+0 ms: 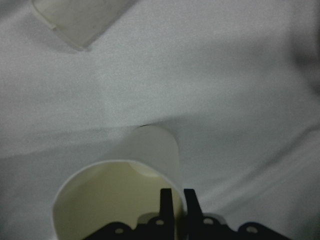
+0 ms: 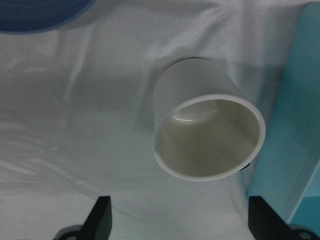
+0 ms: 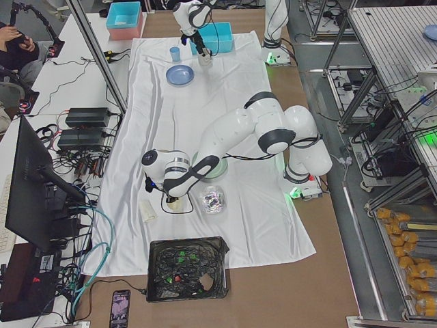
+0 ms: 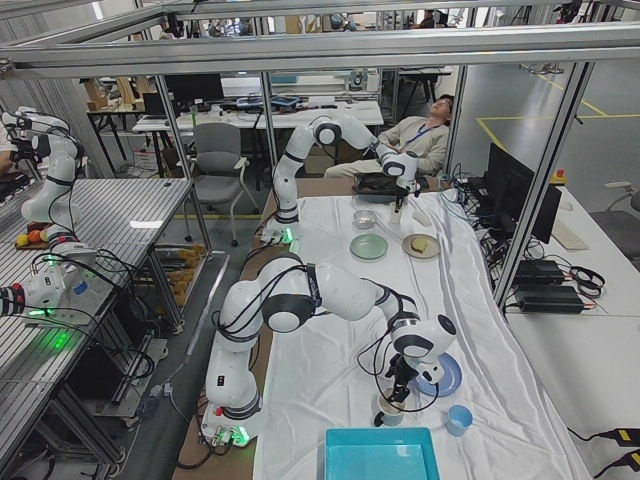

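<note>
In the left wrist view, my left gripper is closed to a narrow gap on the rim of a tall white cup (image 1: 145,146), one finger inside it, one outside; it is low over the cloth. In the right wrist view, my right gripper stands open just short of a white mug (image 2: 184,79), which lies below the camera beside the blue tray (image 2: 287,95). In the camera right view that gripper (image 4: 390,405) is down at the mug.
A blue plate (image 4: 448,385) and blue cup (image 4: 460,420) neighbour the mug. Green plate (image 4: 369,247), tan plate (image 4: 421,244), metal bowl (image 4: 364,218), white roll (image 3: 148,210) and black bin (image 3: 188,294) share the table. The cloth's middle is fairly clear.
</note>
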